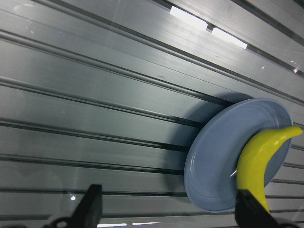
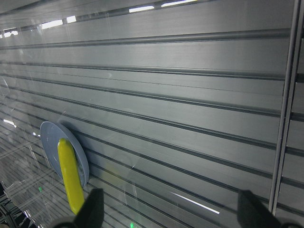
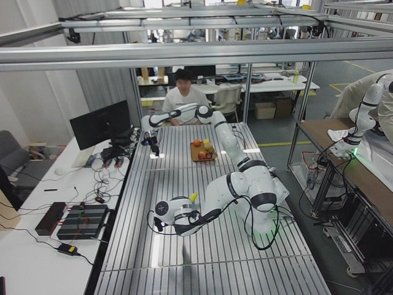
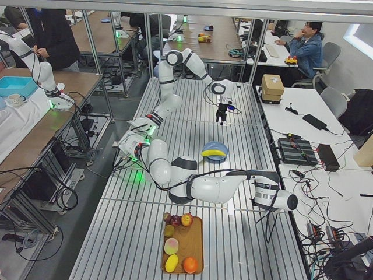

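Observation:
A yellow banana lies on a blue plate on the slatted metal table. My left gripper is above the table beside the plate, open, with nothing between its fingers. My right gripper hangs open and empty over the other half, the plate off to its side. In the camera left view the left arm hides most of the plate.
A wooden tray of several fruits sits at the right arm's end of the table. Both arms stretch across the table. Bare slats surround plate and tray. Side desks hold cables, boxes and a monitor. A person sits beyond the table.

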